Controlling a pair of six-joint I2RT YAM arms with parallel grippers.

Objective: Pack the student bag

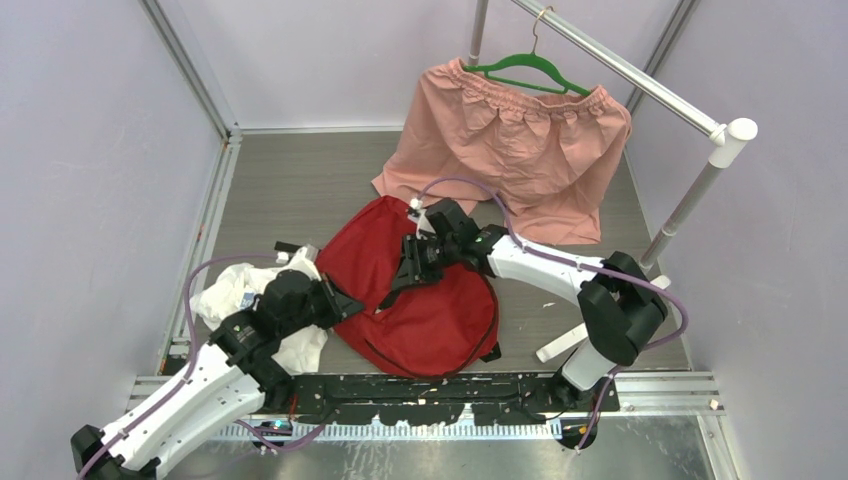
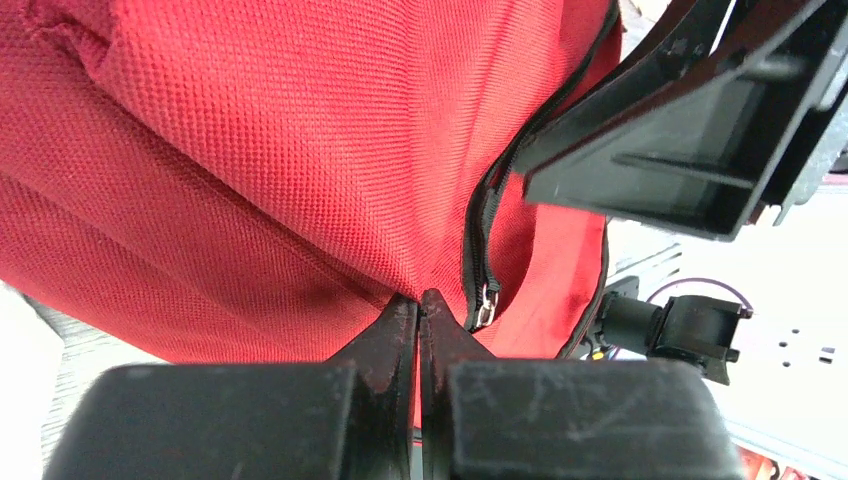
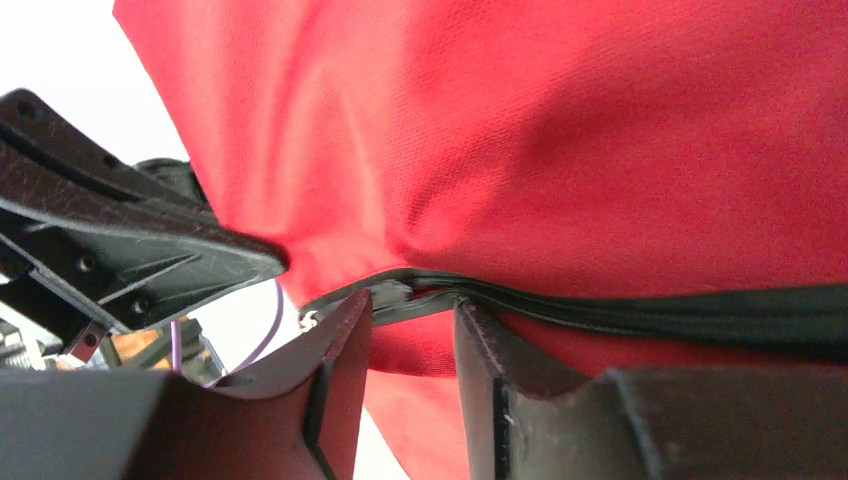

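The red bag (image 1: pixel 440 320) lies on the table, with a black zipper (image 2: pixel 485 250) and metal pull (image 2: pixel 487 305) along it. My left gripper (image 1: pixel 350 305) is shut, its fingertips at a fold of red fabric; whether cloth is between them is unclear. My right gripper (image 1: pixel 388 295) is over the bag beside the left one, its fingers parted just above the zipper (image 3: pixel 600 315) in the right wrist view, with nothing visibly held.
White cloth (image 1: pixel 300 350) lies left of the bag under the left arm. Pink shorts (image 1: pixel 510 160) hang on a green hanger from the rail (image 1: pixel 640 75) behind. A white bar (image 1: pixel 560 340) lies at the right.
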